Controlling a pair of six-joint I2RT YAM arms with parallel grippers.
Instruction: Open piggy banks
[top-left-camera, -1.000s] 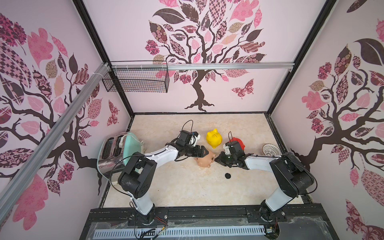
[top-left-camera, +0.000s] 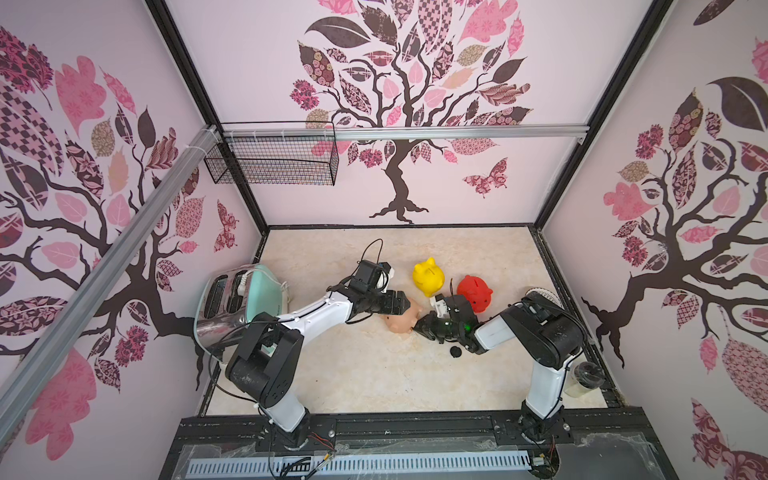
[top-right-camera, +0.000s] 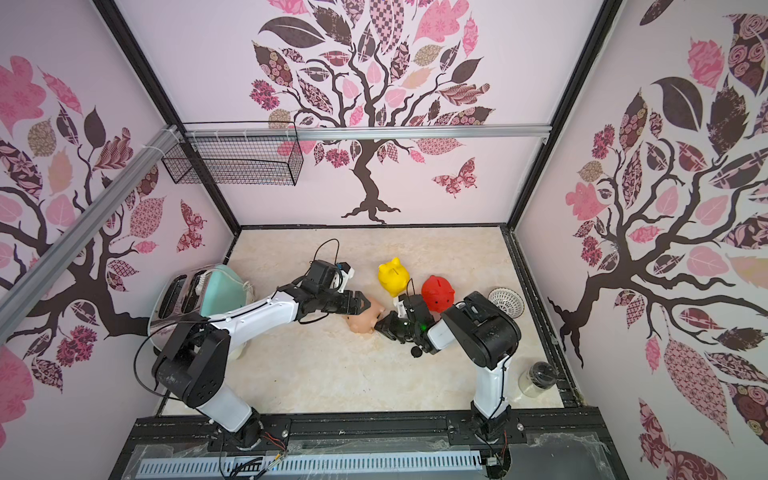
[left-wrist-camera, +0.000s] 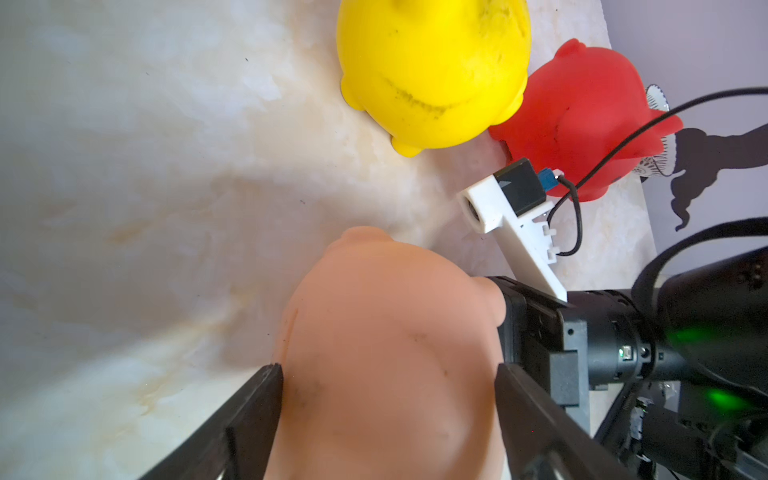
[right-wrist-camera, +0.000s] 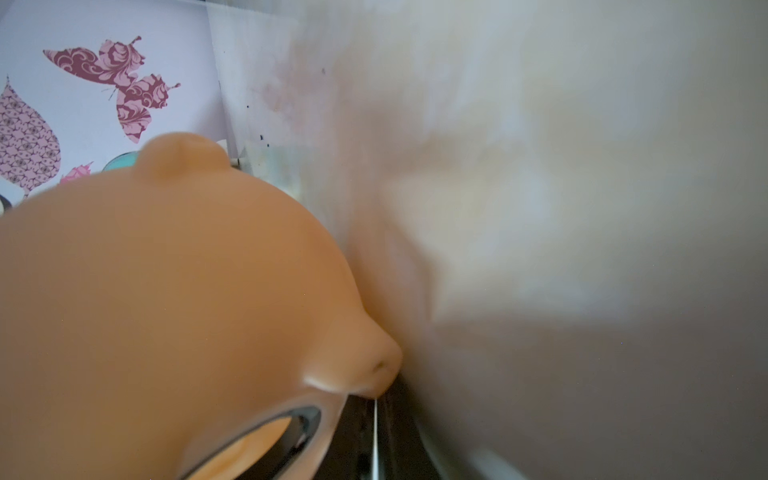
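A peach piggy bank (top-left-camera: 400, 320) lies on the table, between my grippers. My left gripper is open over it, its fingers either side of the body. From the right, my right gripper is low against the bank with its fingers shut; whether anything is between them is hard to see. They touch or nearly touch the bank beside a foot and a dark-rimmed round opening (right-wrist-camera: 296, 424). A small black disc (top-left-camera: 455, 351), possibly a plug, lies on the table. Behind stand a yellow (top-left-camera: 428, 277) and a red piggy bank (top-left-camera: 474, 294).
A mint-and-steel appliance (top-left-camera: 264, 296) stands at the left, a white woven bowl (top-right-camera: 505, 301) at the right, a glass jar (top-right-camera: 534, 384) at the front right. A wire basket (top-left-camera: 272, 160) hangs at the back left. The front middle of the table is fairly clear.
My right gripper and arm have moved left toward the peach bank, which sits slightly further left. My left arm is almost unchanged.
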